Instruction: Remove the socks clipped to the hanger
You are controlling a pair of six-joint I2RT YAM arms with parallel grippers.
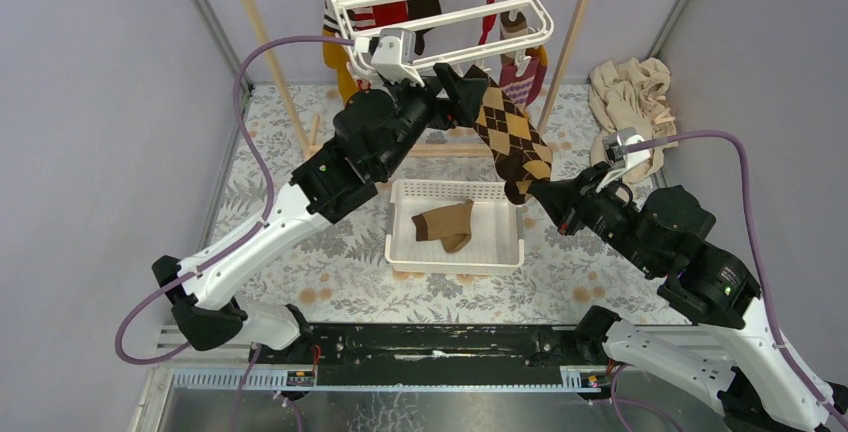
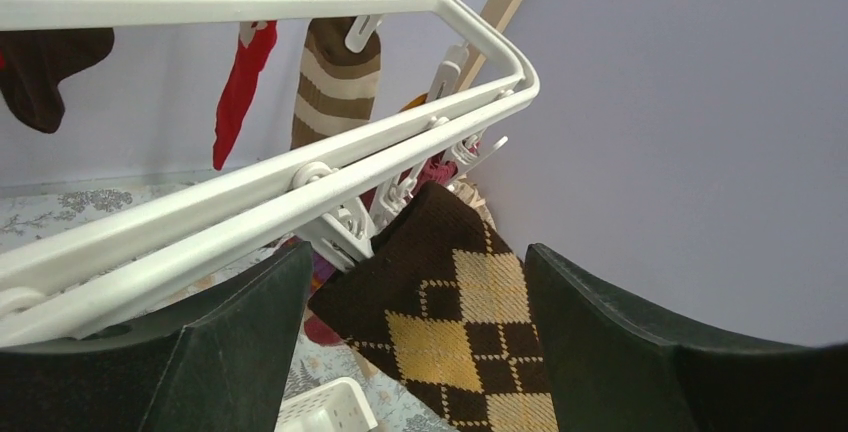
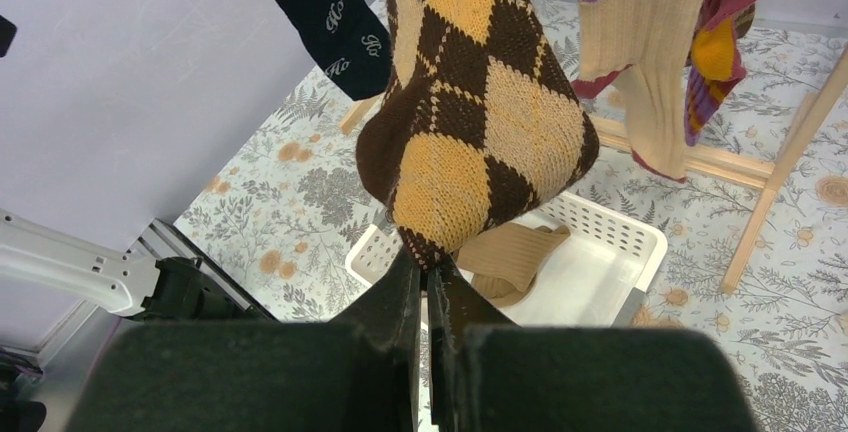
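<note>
A brown and yellow argyle sock (image 1: 512,137) stretches slantwise between the white hanger (image 1: 440,24) and my right gripper (image 1: 548,198), which is shut on its toe end. In the left wrist view the sock's dark cuff (image 2: 432,242) touches a white clip (image 2: 345,232) under the hanger's front bar; whether the clip still grips it cannot be told. My left gripper is part open, its fingers apart around the clip and cuff. The right wrist view shows the toe (image 3: 440,192) pinched between the right fingertips.
A white basket (image 1: 400,252) stands below with a brown sock (image 1: 447,225) in it. Other socks hang from the hanger, among them a striped one (image 2: 338,82) and a red one (image 2: 245,82). Beige cloth (image 1: 630,97) lies at the right wall. Wooden posts (image 1: 572,37) flank the hanger.
</note>
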